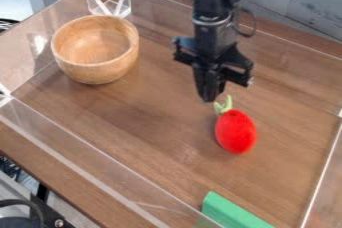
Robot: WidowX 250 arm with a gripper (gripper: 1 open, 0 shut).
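Note:
My gripper (210, 91), dark and somewhat blurred, hangs over the wooden table, shut with nothing visible between its fingers. Just below and to the right of its tip lies a red, oval vegetable-like object (235, 132) with a small green top. A round wooden bowl (94, 65) sits at the left, apart from the gripper.
A green block (234, 213) lies at the bottom right. Clear guard edges border the wooden table (134, 132). A white wire-like shape (110, 2) stands at the back left. The middle and front left of the table are clear.

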